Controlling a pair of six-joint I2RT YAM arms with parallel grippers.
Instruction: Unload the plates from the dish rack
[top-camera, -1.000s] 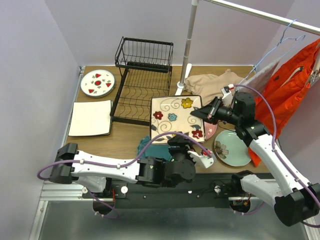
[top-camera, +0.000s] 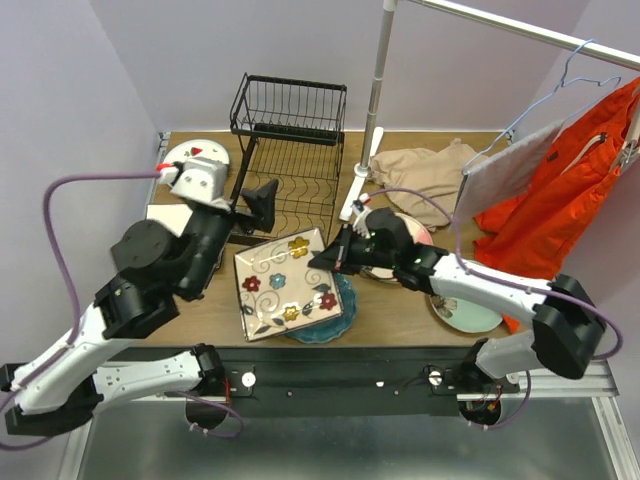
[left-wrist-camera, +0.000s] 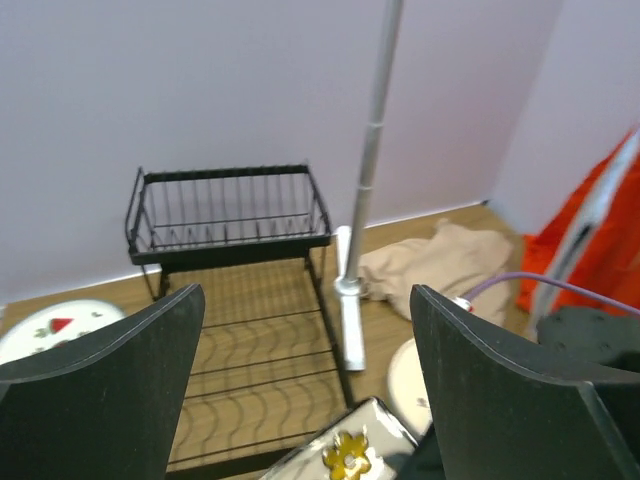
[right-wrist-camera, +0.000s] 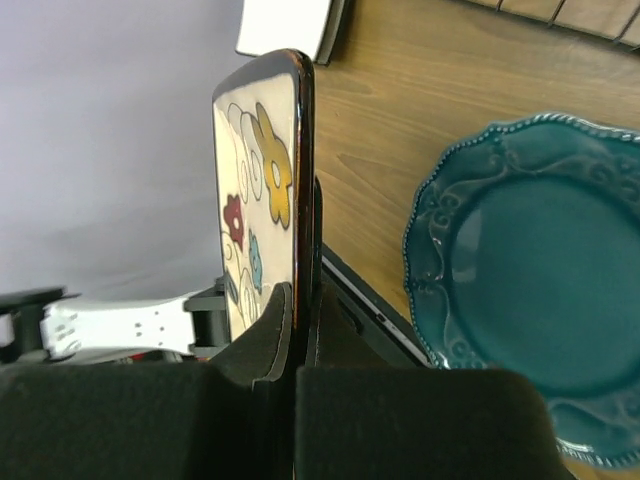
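A square cream plate with coloured flowers (top-camera: 285, 285) hangs tilted above the front of the table, its right edge held by my right gripper (top-camera: 338, 255). In the right wrist view the fingers are closed on the rim of this flowered plate (right-wrist-camera: 255, 185). My left gripper (top-camera: 258, 207) is raised near the left front of the black dish rack (top-camera: 290, 90); its fingers (left-wrist-camera: 110, 390) stand wide apart in the left wrist view with nothing gripped. No plates show in the rack (left-wrist-camera: 235, 245). A scalloped teal plate (right-wrist-camera: 560, 270) lies flat on the table, partly beneath the flowered one.
A round plate with red patterns (top-camera: 197, 152) lies at the back left, a white square plate (top-camera: 170, 215) before it. A green plate (top-camera: 468, 312) lies front right. Beige cloth (top-camera: 425, 170), a metal pole (top-camera: 375, 90) and orange garment (top-camera: 545, 210) take up the right side.
The flowered plate has moved left and toward the front with my right gripper and is now tilted. My left arm has swung from the front centre up and back to the left.
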